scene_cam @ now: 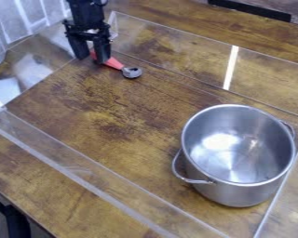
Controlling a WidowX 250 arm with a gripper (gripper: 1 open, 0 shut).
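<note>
My black gripper (87,42) is at the top left, low over the far corner of the wooden work area. At its fingers lies a utensil with a red handle (109,61) and a round metal head (131,72). Whether the fingers are closed on the handle is too small to tell. A large steel pot (234,152) with side handles stands at the lower right.
Clear plastic borders (52,159) edge the wooden surface (108,121). The middle between utensil and pot is free. A white streak shows on the clear plastic border at the upper right.
</note>
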